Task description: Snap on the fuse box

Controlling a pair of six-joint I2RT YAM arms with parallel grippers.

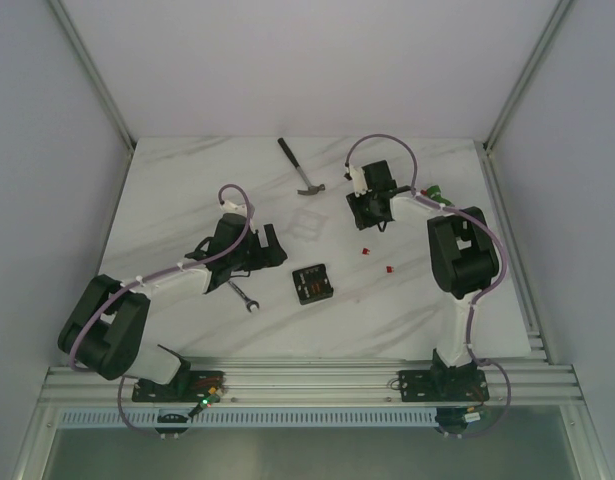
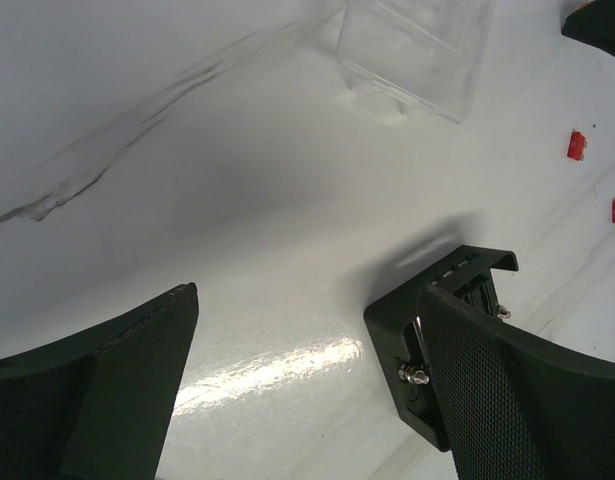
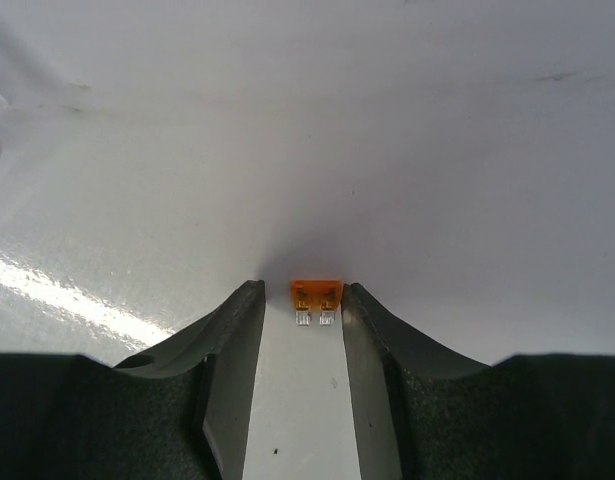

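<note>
The black fuse box (image 1: pixel 312 284) lies on the table, its side with metal bolts showing beside my left gripper in the left wrist view (image 2: pixel 392 330). A clear plastic cover (image 1: pixel 309 225) lies behind it. My left gripper (image 1: pixel 267 247) stands open, nothing between its fingers. In the right wrist view, a small orange fuse (image 3: pixel 316 294) with two metal prongs sits between the fingertips of my right gripper, close to the right fingertip, with a gap at the left one; the gripper is part open.
Two red fuses (image 1: pixel 365 251) (image 1: pixel 389 269) lie right of the box. A hammer (image 1: pixel 302 170) lies at the back, a wrench (image 1: pixel 243 295) at the front left, and a green object (image 1: pixel 436 194) at the back right. The front right is mostly clear.
</note>
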